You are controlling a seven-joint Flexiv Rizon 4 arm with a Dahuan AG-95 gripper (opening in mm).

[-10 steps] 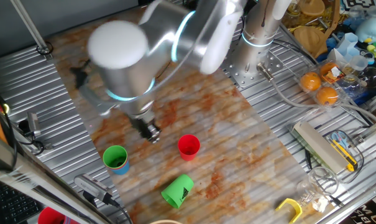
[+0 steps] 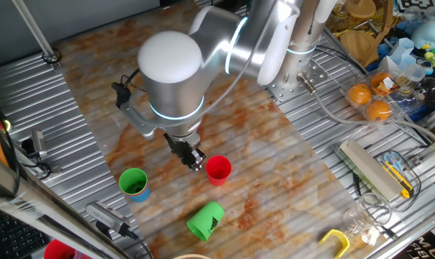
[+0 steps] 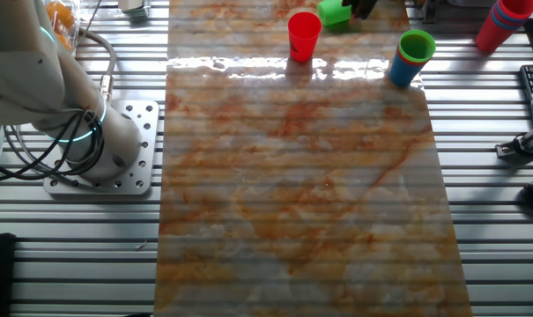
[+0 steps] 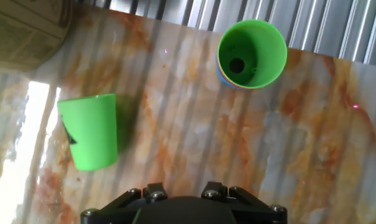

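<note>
A red cup [image 2: 218, 171] stands upright on the marbled board, with my gripper [image 2: 195, 161] above the board just to its left in exterior view 1. A green cup [image 2: 205, 221] lies on its side, also seen left of centre in the wrist view as a green cup [image 4: 90, 132]. The upright stack of cups [image 2: 134, 184] has a green one innermost and blue outside; its dark inside shows in the wrist view. At the bottom of the wrist view the gripper has its fingertips apart, with nothing visible between them. The red cup is out of the wrist view.
More stacked red and blue cups [image 3: 504, 22] stand off the board. A small camera [image 2: 108, 217] sits by the board's edge. A round brown object [image 4: 26, 31] fills the wrist view's upper left corner. Most of the board [image 3: 301, 211] is bare.
In exterior view 1 my gripper has moved right, from nearer the stack to close by the red cup. The cups have stayed in place.
</note>
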